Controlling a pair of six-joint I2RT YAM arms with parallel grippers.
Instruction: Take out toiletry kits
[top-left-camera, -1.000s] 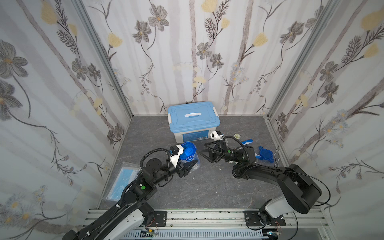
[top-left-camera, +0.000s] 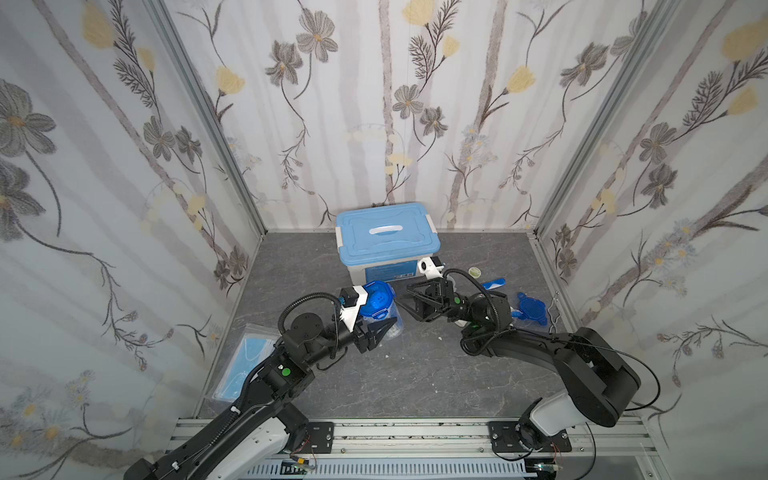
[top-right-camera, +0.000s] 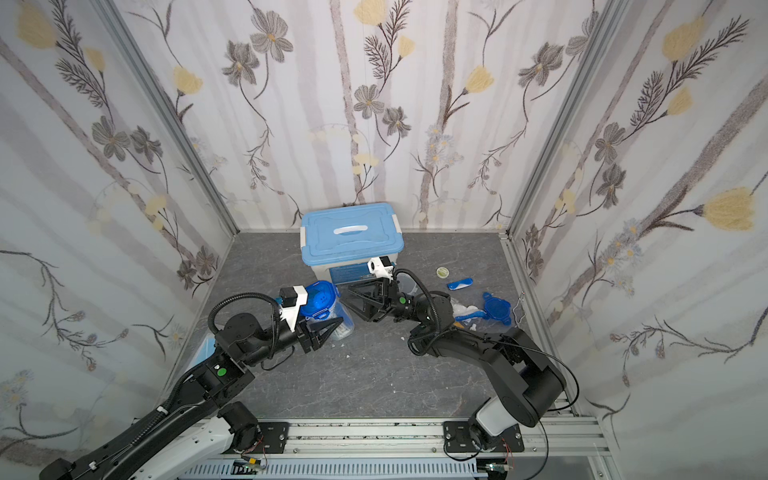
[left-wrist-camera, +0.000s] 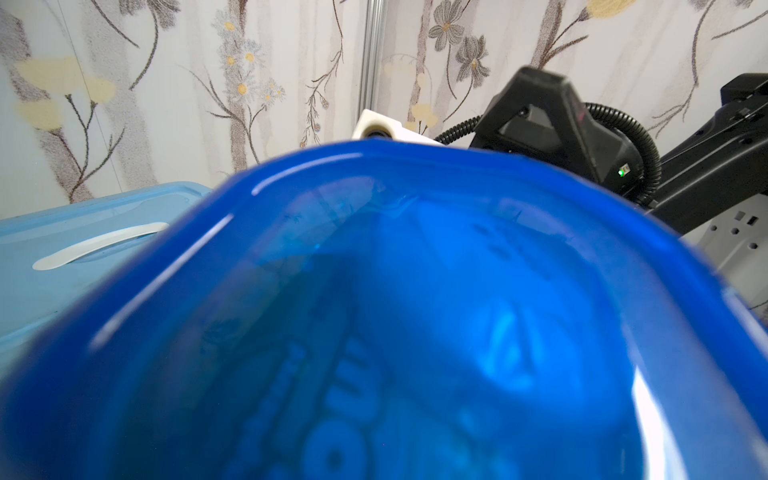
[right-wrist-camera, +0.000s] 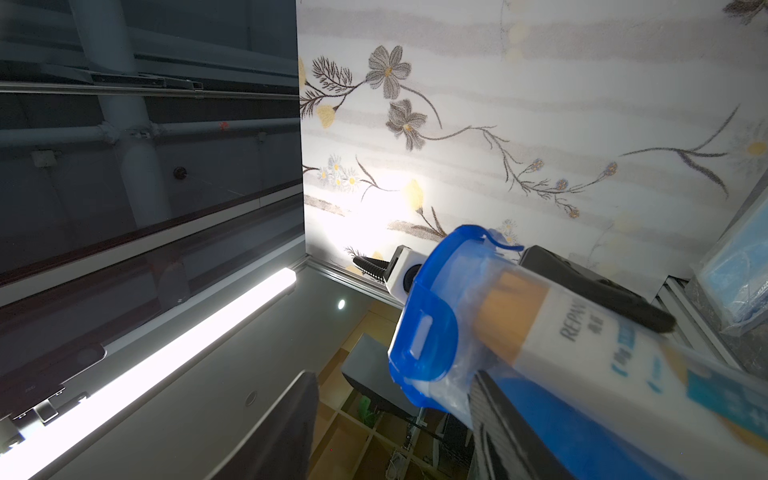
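A clear container with a blue cap (top-left-camera: 376, 301) is held tilted near the middle, holding a printed white and orange tube (right-wrist-camera: 552, 312). My left gripper (top-left-camera: 384, 325) is shut around its body; one dark finger (right-wrist-camera: 596, 289) lies along its side in the right wrist view. The translucent blue cap (left-wrist-camera: 448, 320) fills most of the left wrist view and hides the left fingers there. To its right, my right gripper stands open, nothing visible between its fingers, its tips close to the cap but apparently apart from it.
A lidded light-blue box (top-left-camera: 387, 232) stands behind the grippers. A blue mesh item (top-left-camera: 531, 309), a small blue object (top-left-camera: 493, 283) and a round green-rimmed piece (top-left-camera: 474, 272) lie at right. A flat packet (top-left-camera: 246, 360) lies at left. The front middle is clear.
The left gripper and container shift a little upward over the second. The right gripper moves slightly, staying beside the cap.
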